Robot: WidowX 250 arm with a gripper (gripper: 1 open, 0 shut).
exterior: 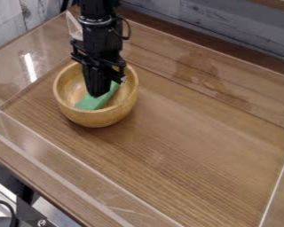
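A tan round bowl (117, 113) stands on the wooden table toward the upper left, with a green object (92, 102) lying inside it. My black gripper (97, 89) reaches down from the top of the view into the bowl, its tip over the green object at the back half of the bowl. It looks shut. Whether it touches the green object, or has anything between its fingers, I cannot tell.
The wooden table (198, 151) is bare to the right and in front of the bowl. Black cables (4, 213) lie at the lower left corner, off the table's edge. A raised wooden edge runs along the upper right.
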